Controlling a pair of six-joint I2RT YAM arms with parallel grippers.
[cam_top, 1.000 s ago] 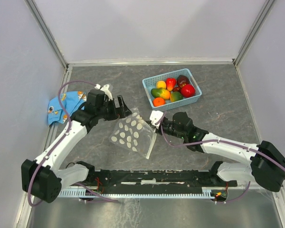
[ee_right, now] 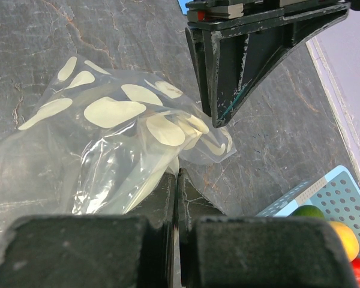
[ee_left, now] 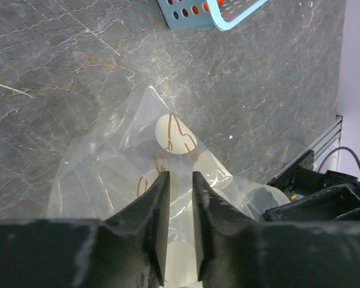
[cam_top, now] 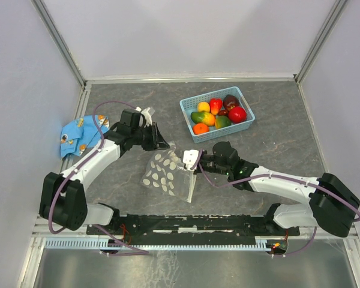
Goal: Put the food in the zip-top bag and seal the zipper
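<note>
The clear zip bag (cam_top: pixel 168 177), printed with cream ovals, lies on the grey table, spread beneath both grippers. My left gripper hangs over the bag's upper corner, its fingers fairly close together with a narrow gap; whether anything sits between the tips is unclear. My right gripper is shut on the bag's edge at its fingertips. The food, plastic fruit and vegetables including a red tomato (cam_top: pixel 237 114) and an orange (cam_top: pixel 200 128), sits in a blue basket (cam_top: pixel 191 136) at the back right.
A folded blue patterned cloth (cam_top: pixel 72 138) lies at the far left by the wall. The table right of the basket and in front of the left arm is clear.
The left arm has shifted slightly and its fingers have narrowed from a wider opening. The right gripper and bag have moved slightly toward the front and left.
</note>
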